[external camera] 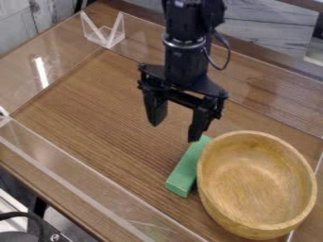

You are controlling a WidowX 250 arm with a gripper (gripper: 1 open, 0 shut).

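Note:
My gripper [179,117] is open over the middle of the wooden surface, its two black fingers apart with nothing visible between them. It is above and slightly left of a green block [187,176], which lies flat along the left side of a large tan oval bowl [259,217]. The bowl appears empty.
A clear plastic piece [104,30] stands at the back left. The wooden surface [89,132] is bare across the left and middle. A grey marbled area runs along the back, and a dark cable lies at the lower left corner.

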